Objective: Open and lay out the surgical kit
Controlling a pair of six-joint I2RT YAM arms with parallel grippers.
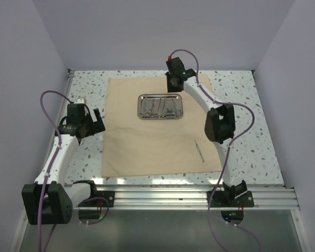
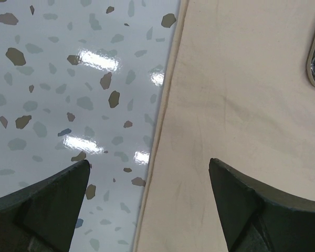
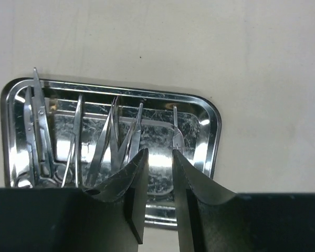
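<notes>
A metal tray [image 1: 160,117] rests on the beige cloth [image 1: 147,142], holding several slim metal instruments. Scissor-like tools [image 3: 44,128] lie at its left in the right wrist view, tweezers [image 3: 106,139] in the middle, and a thin-handled instrument [image 3: 176,126] at its right. One slender instrument [image 1: 199,150] lies alone on the cloth's front right. My right gripper is above the tray's back right part, open a small way, apparently empty; its fingers partly hide the tray. Over the cloth's left edge, my left gripper stands wide open and empty.
The speckled table [image 1: 247,131] shows bare on both sides of the cloth. In front of the tray, the middle of the cloth is clear. Grey walls [image 1: 168,31] enclose the back and sides, and a metal rail [image 1: 157,194] runs along the front.
</notes>
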